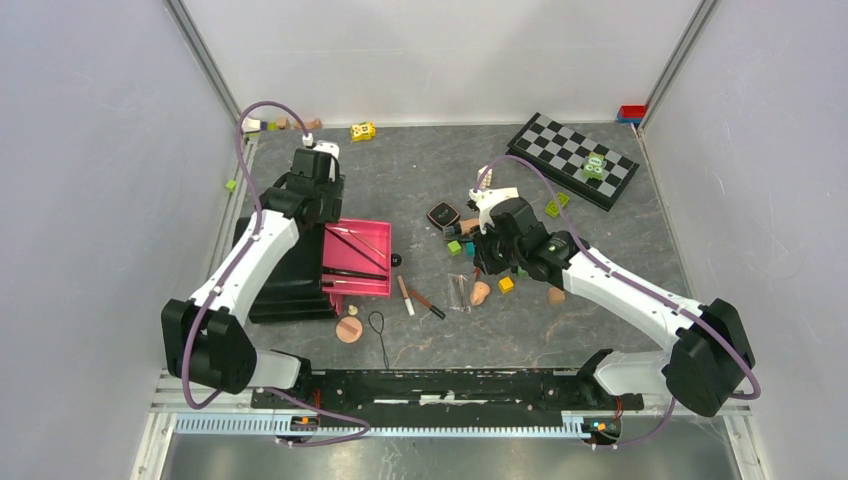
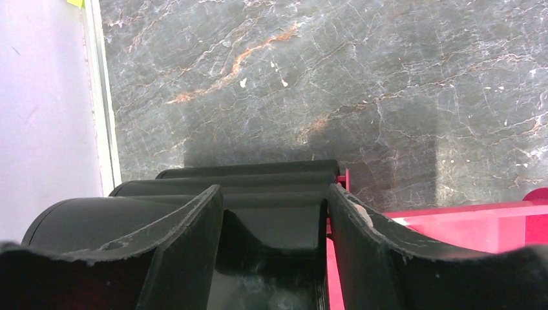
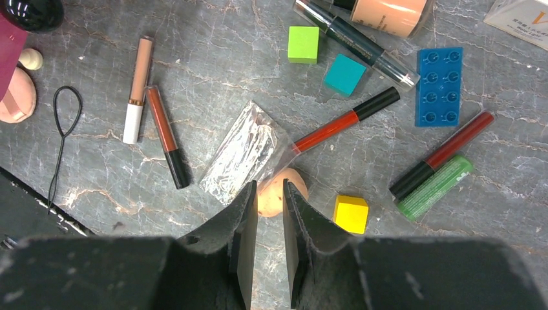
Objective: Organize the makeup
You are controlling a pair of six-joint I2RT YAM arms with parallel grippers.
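Observation:
A black makeup case (image 1: pixel 287 285) lies at the left with a pink tray (image 1: pixel 372 268) pulled out, holding long dark tools. My left gripper straddles the case's black rounded layers at its far edge, fingers apart. My right gripper hovers over the middle, above a clear bag (image 3: pixel 242 148) and a peach sponge (image 3: pixel 271 203), fingers slightly apart. Lip tubes (image 3: pixel 137 90), a powder compact (image 1: pixel 348 330), a green cube (image 3: pixel 302 44) and a yellow cube (image 3: pixel 350 213) lie loose around them.
A checkerboard (image 1: pixel 548 140) lies at the back right. Small toys, among them a yellow block (image 1: pixel 362 131), line the back wall. The table behind the case is clear.

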